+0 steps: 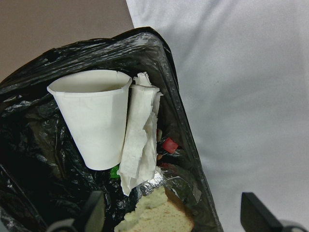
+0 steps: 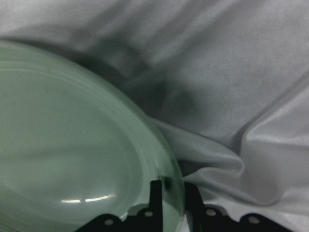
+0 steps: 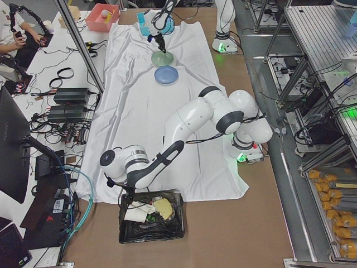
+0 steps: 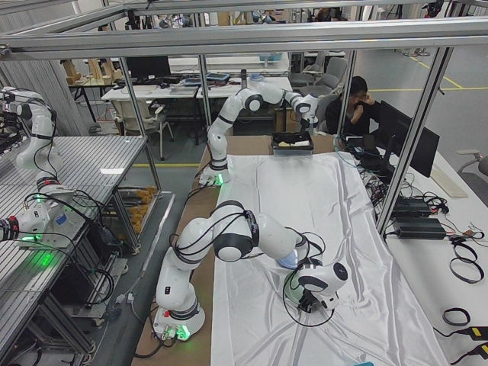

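Note:
A green plate [image 3: 162, 58] lies on the white cloth, with a blue plate [image 3: 166, 75] beside it. In the right wrist view my right gripper has its fingers either side of the green plate's rim, close together on it. My left gripper stands open above a black-lined bin [image 3: 150, 229], which holds a white paper cup [image 1: 89, 125], folded paper [image 1: 140, 135], bread [image 1: 164, 215] and small scraps. Nothing is between the left fingers at their own height.
A blue container [image 3: 142, 25] is at the cloth's far end, behind the green plate. The middle of the white cloth [image 3: 139, 111] is clear. A monitor and cables line one side.

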